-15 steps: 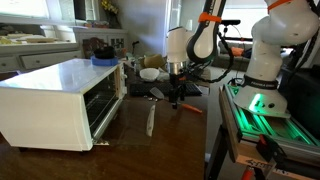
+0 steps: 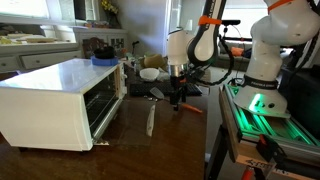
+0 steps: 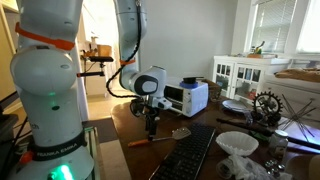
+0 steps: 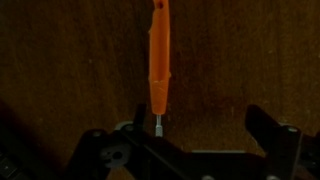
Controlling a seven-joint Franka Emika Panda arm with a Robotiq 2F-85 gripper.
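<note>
An orange-handled utensil (image 4: 159,62) lies on the dark wooden table, its thin metal shaft running down beside my left finger in the wrist view. My gripper is open, pointing down, with a wide gap between its dark fingers. The handle sits toward the left side of that gap, and nothing is held. In exterior view 1 the gripper (image 2: 178,106) hangs low by the orange handle (image 2: 191,108). From the other side, the gripper (image 3: 151,130) is close over the table near the orange handle (image 3: 138,143). Whether the fingertips touch the table, I cannot tell.
A white toaster oven (image 2: 55,105) stands at the left with its door open. A black keyboard (image 3: 186,155) lies near the utensil, with a white bowl (image 3: 237,143) beyond it. Bare tabletop (image 2: 110,160) spreads out in front.
In exterior view 1 my gripper has come down slightly toward the table beside the orange handle. The objects on the table have stayed in place.
</note>
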